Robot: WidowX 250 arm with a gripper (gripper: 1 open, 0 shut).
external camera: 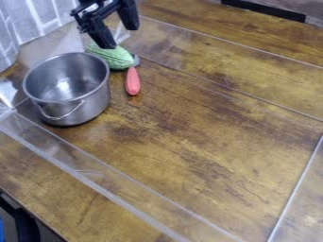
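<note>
My gripper point(109, 28) is raised at the top left, above and behind a metal pot point(66, 90) with a wire handle, and its fingers look spread apart with nothing clear between them. Behind and right of the pot lies a green vegetable-like object point(111, 57). A small pink elongated object point(132, 81) lies on the wooden table just right of the pot.
The wooden table point(214, 132) is clear across the middle and right. Transparent strips or edges run along the left front, the back and the right side. A whitish translucent sheet lies at the upper left.
</note>
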